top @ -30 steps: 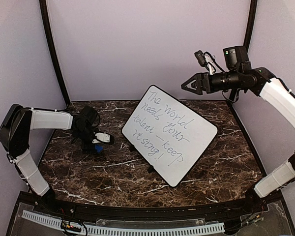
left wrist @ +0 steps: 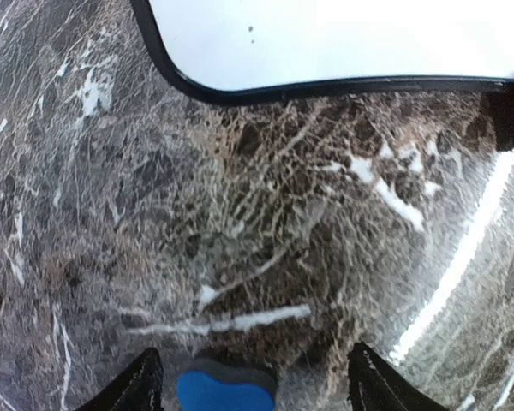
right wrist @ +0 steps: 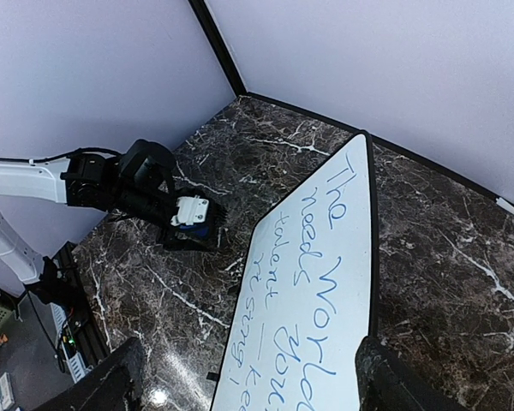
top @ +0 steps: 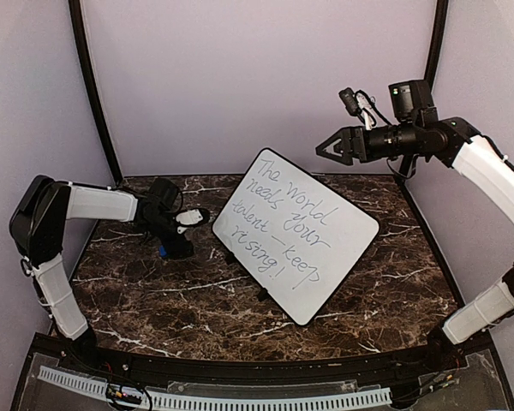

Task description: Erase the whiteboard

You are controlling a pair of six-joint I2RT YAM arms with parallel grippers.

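Observation:
The whiteboard (top: 296,235) lies tilted at an angle on the dark marble table, with handwriting across it that reads "The World needs your talent – keep rising!". A blue eraser (left wrist: 225,392) with a dark base shows at the bottom of the left wrist view, between the spread fingers of my left gripper. From above, only a bit of the eraser's blue (top: 163,252) shows; the left arm covers the rest. My right gripper (top: 332,152) is open and empty, held high beyond the board's upper edge.
Two dark clips (top: 263,294) sit along the board's lower left edge. Bare marble (top: 171,308) stretches in front of the board on the left. Walls enclose the table at the back and both sides.
My left gripper has shifted right and slightly back over a second. The eraser's blue showed to its right about a second ago and now peeks out at its left. The right arm is still.

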